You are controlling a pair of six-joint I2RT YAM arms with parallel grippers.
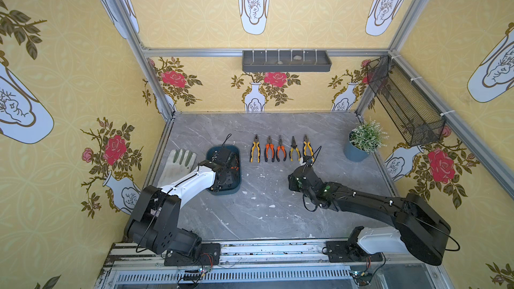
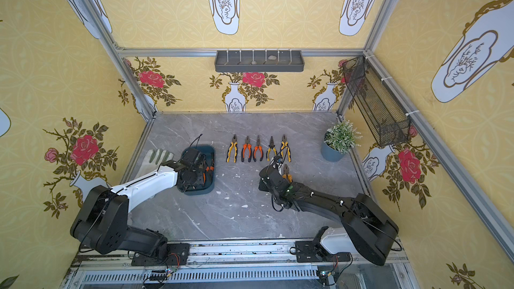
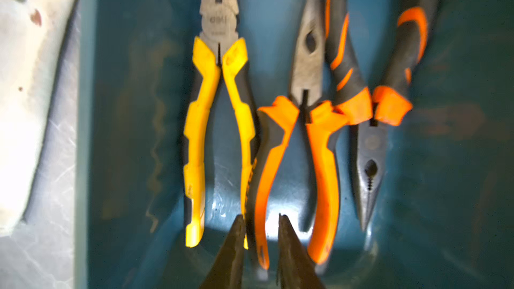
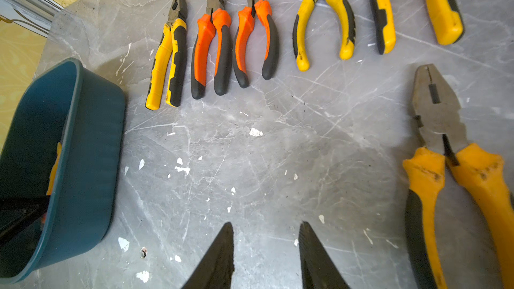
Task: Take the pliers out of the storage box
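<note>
The dark teal storage box point(image 1: 238, 179) stands on the left of the table. Inside it, in the left wrist view, lie yellow-black pliers point(image 3: 195, 166), orange-black pliers point(image 3: 322, 182) in the middle, and orange-black pliers pointing the other way point(image 3: 369, 144). My left gripper reaches into the box, its fingers on either side of the left handle of the middle pliers, near that handle's end. The right gripper hangs over bare tabletop, fingers apart and empty, with yellow-black pliers point(image 4: 428, 182) lying to its right.
Several more pliers stand in a row point(image 1: 269, 148) at the back middle of the table. A white glove point(image 1: 175, 167) lies left of the box. A potted plant point(image 1: 357, 149) stands at the right. The front middle is clear.
</note>
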